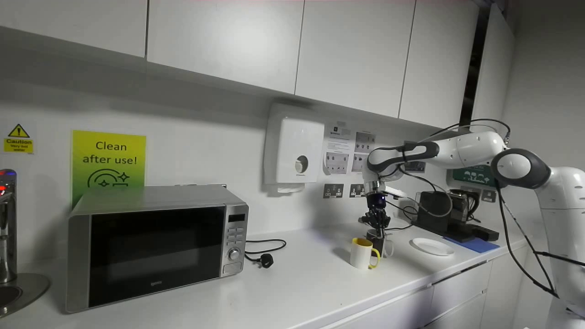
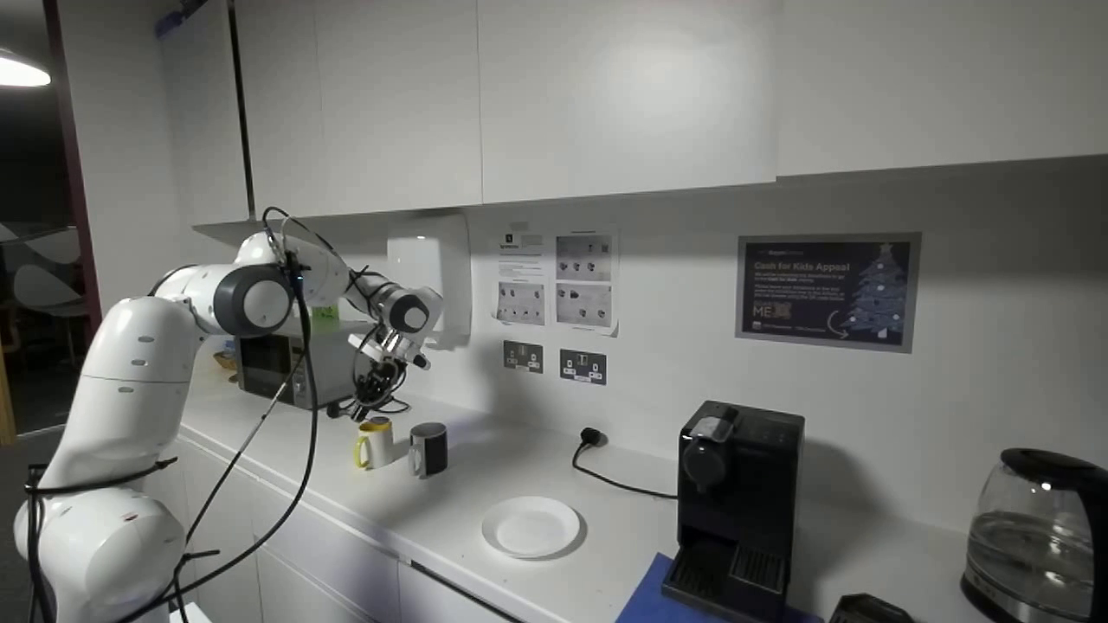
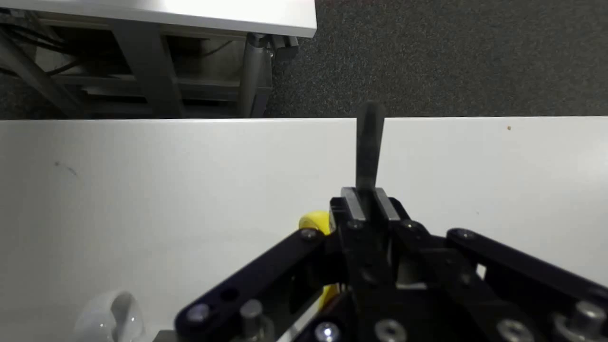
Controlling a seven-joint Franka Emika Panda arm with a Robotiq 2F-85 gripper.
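Observation:
A thin dark grey strip (image 3: 370,145) is clamped between my gripper's finger pads in the wrist view and sticks out past the tips. My gripper is shut on it; I cannot tell what object it is part of. A white mug with a yellow inside and handle (image 1: 360,254) stands upright on the counter. In the second exterior view, my gripper (image 2: 363,409) is just above and beside this mug (image 2: 376,445). The wrist view shows its yellow handle (image 3: 315,220), with the rest mostly hidden by the gripper. Beside it stands a dark grey mug (image 2: 431,448) with a pale handle.
A white plate (image 2: 531,526) lies on the counter, with a black coffee machine (image 2: 737,498) and glass kettle (image 2: 1031,540) beyond. The microwave (image 1: 156,252) stands on the other side. Wall cabinets (image 1: 351,49) hang overhead. Counter between microwave and mugs is largely clear.

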